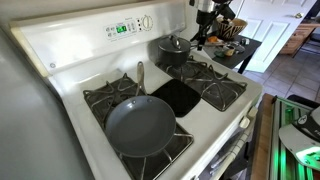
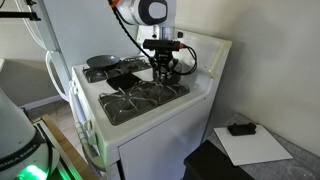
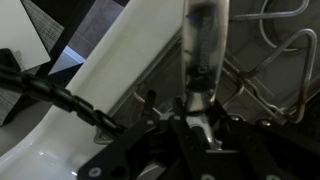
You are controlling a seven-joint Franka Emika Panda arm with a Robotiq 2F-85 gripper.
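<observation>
In the wrist view my gripper is shut on a steel handle [image 3: 203, 50] with engraved lettering. The handle runs up and away from the fingers over a burner grate [image 3: 245, 80]. In exterior view 1, a dark lidded pot [image 1: 174, 52] stands at the back right of the stove, with the gripper [image 1: 199, 44] at its right side. The handle seems to be the pot's, though the wrist view does not show the pot's body. From the other side, the gripper [image 2: 160, 66] hides much of the pot.
A grey frying pan [image 1: 140, 126] sits on the left burners of the white stove [image 1: 217, 122]. A black flat griddle plate [image 1: 178, 97] lies in the middle. The front right grate [image 1: 222, 92] is bare. A dark table with several items [image 1: 232, 50] stands beyond.
</observation>
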